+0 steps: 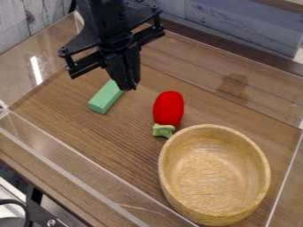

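My black gripper [101,69] hangs in the upper left, its fingers spread apart with nothing visible between them, above and beside a green block [106,96] lying on the wooden table. To the right lies a red object with a green leafy end [168,108], like a toy strawberry. A wooden bowl [215,171] sits at the lower right, empty.
The wooden table [83,146] has free room at the left and upper right. A wall or rim [249,22] runs along the back. A dark cable [12,211] shows at the lower left corner.
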